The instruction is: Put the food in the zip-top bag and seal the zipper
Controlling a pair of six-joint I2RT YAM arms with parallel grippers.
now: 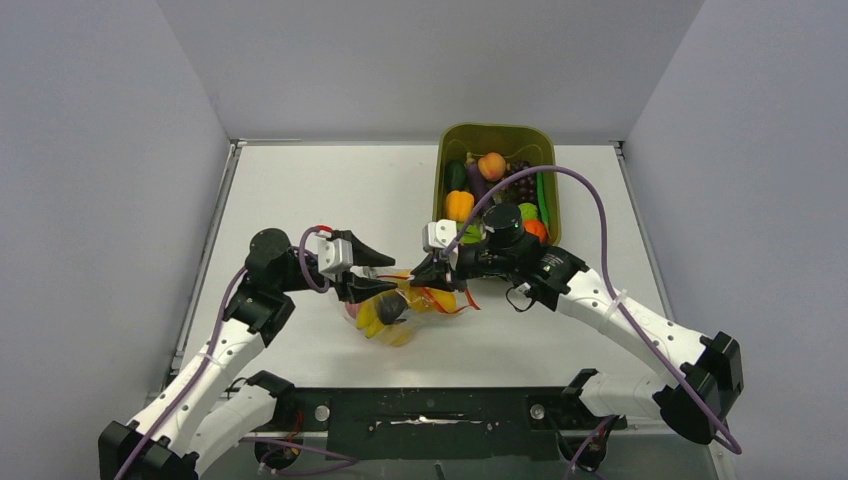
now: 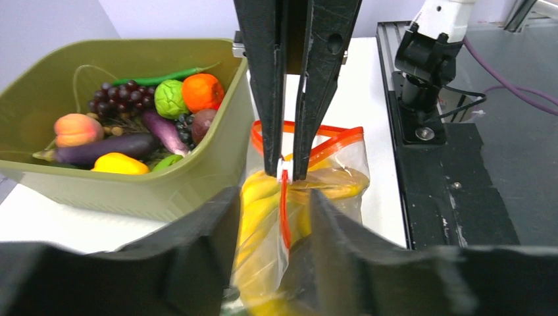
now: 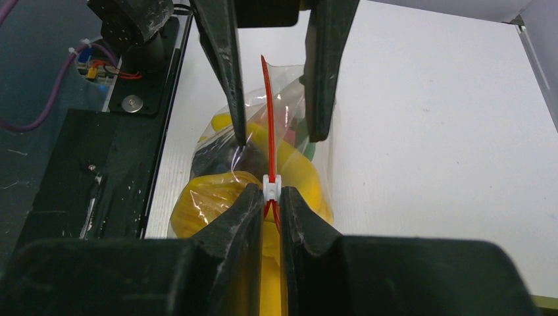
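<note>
The clear zip bag (image 1: 398, 338), holding yellow food and a dark round piece, lies at the middle of the table. A red zipper strip (image 3: 270, 125) runs along its mouth, carrying a white slider (image 3: 272, 188). My right gripper is shut on that slider, fingertips at its sides. On the left, my left gripper (image 1: 393, 274) stands open. In the right wrist view, its fingers (image 3: 322, 79) are on either side of the strip, apart from it, beyond the slider. To the right of the slider, a loose red-edged flap (image 2: 339, 141) of the bag sticks up and spreads.
An olive-green bin (image 1: 446, 150) with several fruits and vegetables stands at the back right, behind the right arm. White table (image 1: 320, 180) lies bare at the back left. A dark rail (image 1: 420, 440) runs along the front edge.
</note>
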